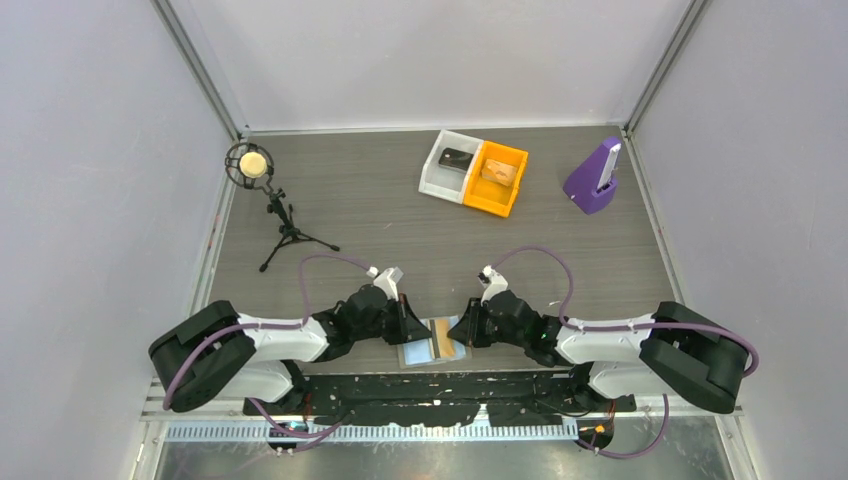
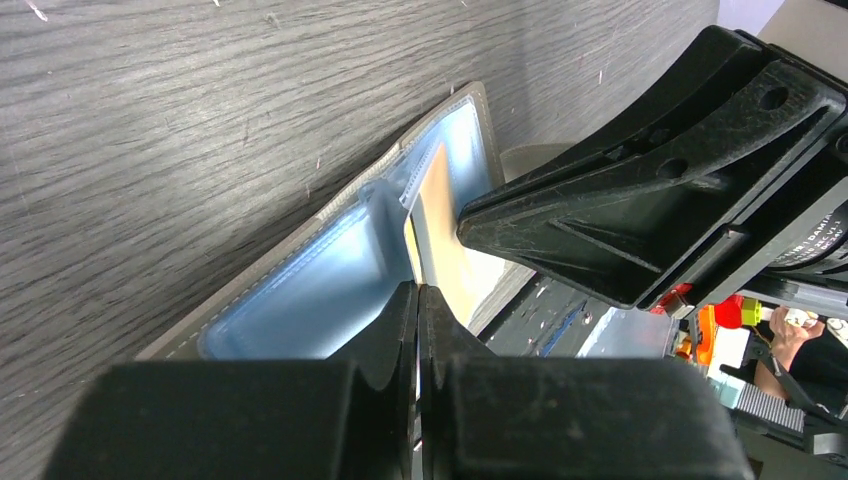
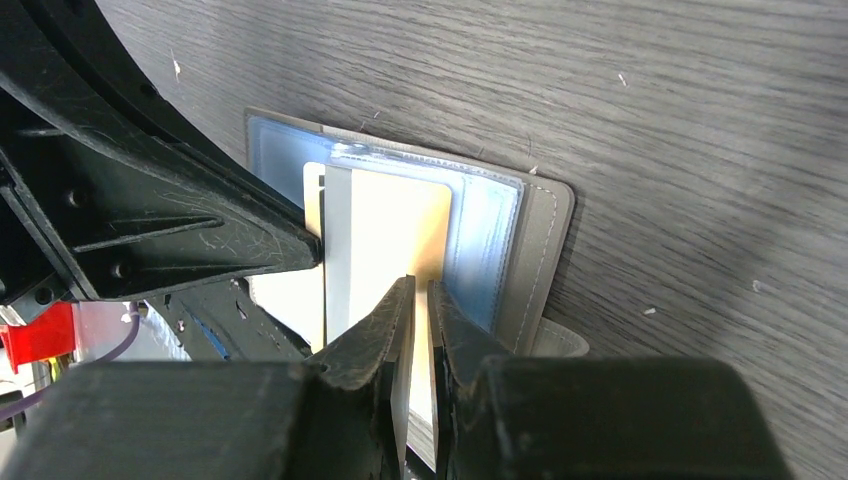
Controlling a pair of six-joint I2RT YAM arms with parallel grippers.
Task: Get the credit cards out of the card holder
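Note:
The open card holder [image 1: 415, 353] lies near the table's front edge, with light blue pockets inside a grey cover. An orange-tan credit card [image 3: 390, 215] with a grey stripe sits in a pocket. In the left wrist view the card [image 2: 445, 240] is seen more edge-on, its near edge lifted. My left gripper is shut on that edge, though its fingers hide the grip itself. My right gripper rests its fingertips over the card and pocket; they are almost together, with only a narrow gap and nothing clearly gripped.
At the back, a white tray [image 1: 430, 178] and an orange tray [image 1: 487, 204] hold small items. A black tripod stand [image 1: 285, 230] is at left, a purple object [image 1: 590, 188] at right. The middle of the table [image 1: 400, 230] is clear.

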